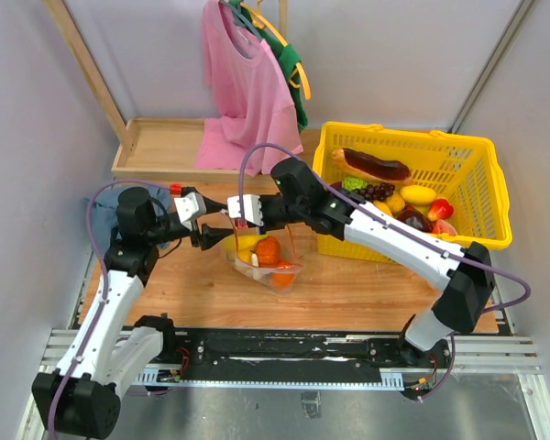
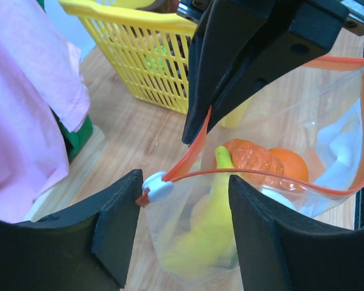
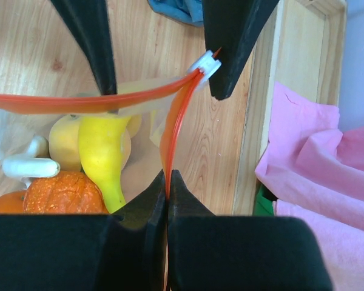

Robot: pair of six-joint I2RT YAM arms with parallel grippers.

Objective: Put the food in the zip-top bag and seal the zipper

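Note:
The clear zip bag [image 1: 275,275] with orange-red zipper stands open on the wood table, holding a yellow banana [image 3: 100,157], a pumpkin [image 3: 64,194], an orange [image 2: 288,163] and other food. My right gripper is shut on the zipper strip, seen above the bag in the left wrist view. My left gripper stands part open, its two fingers either side of the zipper's end with the pale slider [image 2: 159,187], close to the right gripper.
A yellow basket [image 1: 477,192] of food stands at the back right. Pink and green shirts [image 1: 243,110] hang over a wooden tray [image 1: 165,147]. A blue cloth [image 3: 176,9] lies at the left. The table's front right is clear.

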